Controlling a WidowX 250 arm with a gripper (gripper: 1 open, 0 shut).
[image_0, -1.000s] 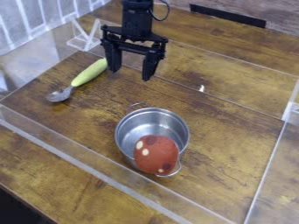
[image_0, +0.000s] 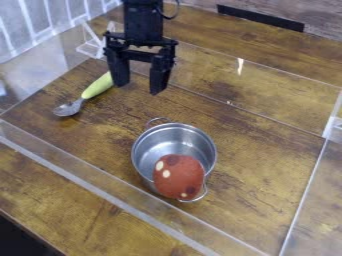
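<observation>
My black gripper (image_0: 140, 67) hangs at the top centre of the camera view, its two fingers apart with nothing visible between them. Left of it and slightly behind the fingers lies a pale green elongated object (image_0: 95, 89), with a silver spoon (image_0: 71, 106) just below that. Lower centre holds a metal pot (image_0: 160, 138) with a dark red, pale-spotted round object (image_0: 178, 177) at its front, covering part of the rim.
The wooden surface (image_0: 261, 110) is bare to the right of the gripper and pot. Transparent walls run along the left and right sides. The lower left is clear.
My gripper has shifted a little to the left, toward the green object. The pot, spoon and red object look unmoved.
</observation>
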